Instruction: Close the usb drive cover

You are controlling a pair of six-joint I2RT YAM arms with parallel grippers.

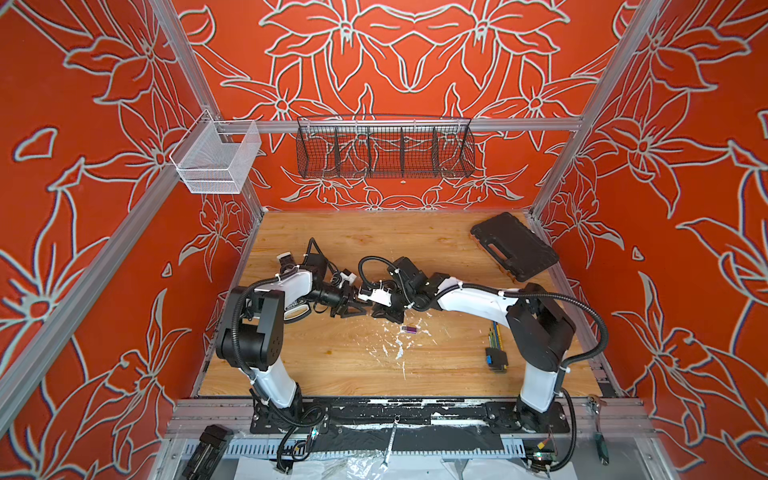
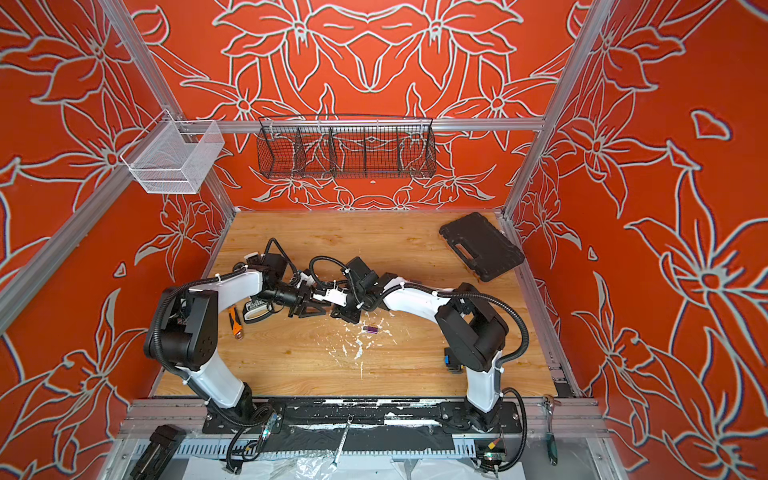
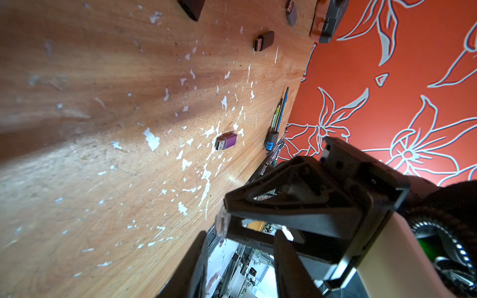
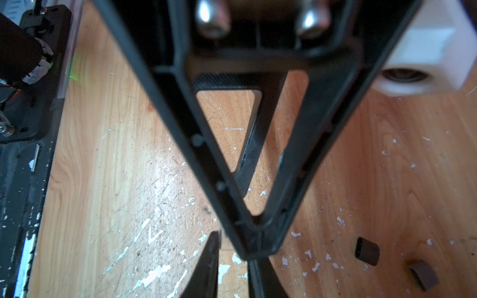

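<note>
My two grippers meet over the middle of the wooden table. The left gripper (image 1: 352, 308) has its fingers apart, close to the right gripper (image 1: 377, 312), whose fingertips are close together. Whatever the right one grips is mostly hidden and too unclear to name. A purple usb drive (image 3: 226, 141) lies below them among white paint flecks, its metal plug showing. Two more dark drives (image 3: 263, 40) lie farther off in the left wrist view. Two small dark sleeve-like pieces (image 4: 367, 250) lie on the wood in the right wrist view.
A black case (image 1: 513, 244) lies at the back right, pens in a holder (image 1: 496, 358) at the front right. An orange tool (image 2: 235, 322) is at the left. Wire baskets (image 1: 384, 156) hang above. The back middle of the table is clear.
</note>
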